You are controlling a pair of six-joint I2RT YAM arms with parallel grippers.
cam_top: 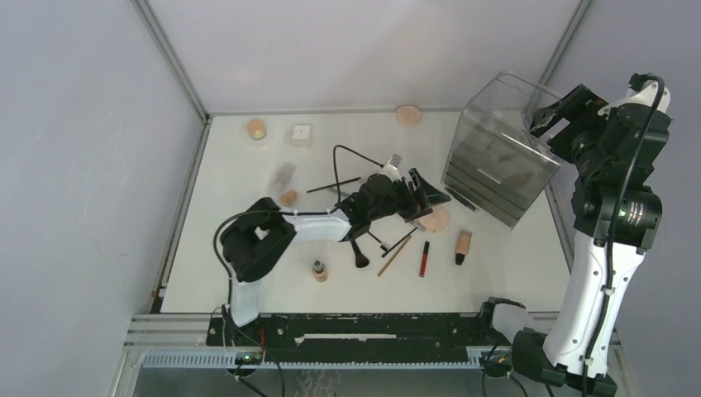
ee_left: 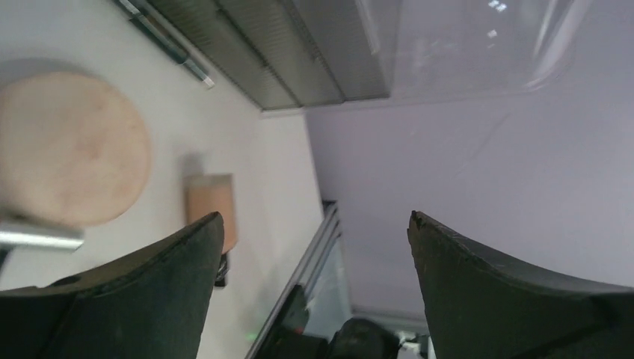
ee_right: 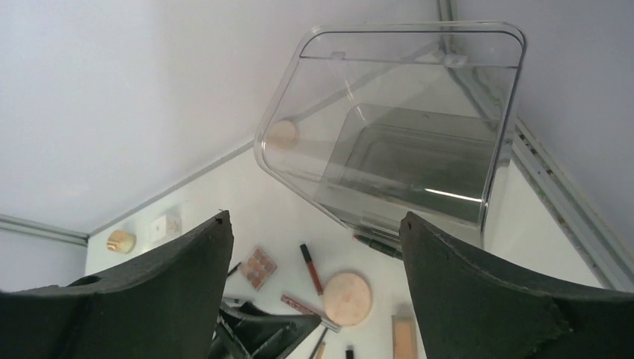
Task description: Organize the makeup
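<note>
My left gripper hangs open over the loose makeup mid-table, near the round beige compact and a dark pencil. My right gripper is high at the clear-lidded organizer, its fingers apart with nothing seen between them but the lid below. A foundation tube, red lip tube, brushes and a bottle lie at the front. An eyeshadow palette shows in the right wrist view.
At the back stand a jar, a white box and another round compact. Walls bound the table. Its left part is mostly clear.
</note>
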